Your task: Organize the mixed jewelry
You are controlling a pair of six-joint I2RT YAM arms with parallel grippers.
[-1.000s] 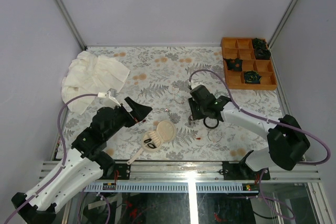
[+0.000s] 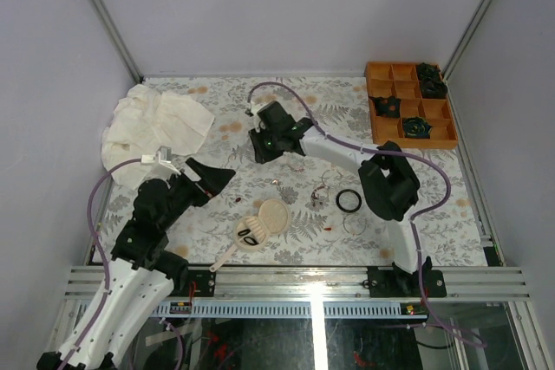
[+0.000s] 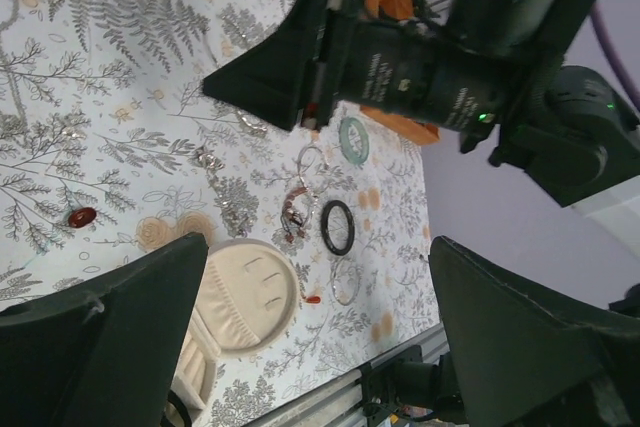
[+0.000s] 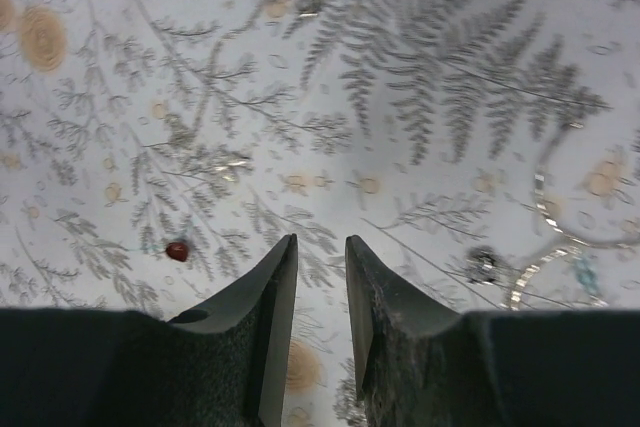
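Note:
Loose jewelry lies on the floral cloth: a black ring-shaped bangle (image 2: 349,201), a clear bangle (image 2: 354,224), a silver piece (image 2: 318,199) and a small dark red piece (image 4: 177,250). A thin bracelet (image 4: 545,217) curves at the right of the right wrist view. My right gripper hangs over the cloth, its fingers slightly parted and nothing seen between them. Wide open and empty, my left gripper (image 2: 223,182) is above the cloth's left part. The wooden divided box (image 2: 408,90) stands at the back right, with dark pouches in several compartments.
An open cream case with a handle (image 2: 275,214) and black items in it lies near the front edge. White fabric (image 2: 160,127) is bunched at the back left. Open cloth lies between the fabric and the box.
My right arm has swung left and toward the back, from over the silver piece to mid-table. The left gripper has drifted slightly left, still open.

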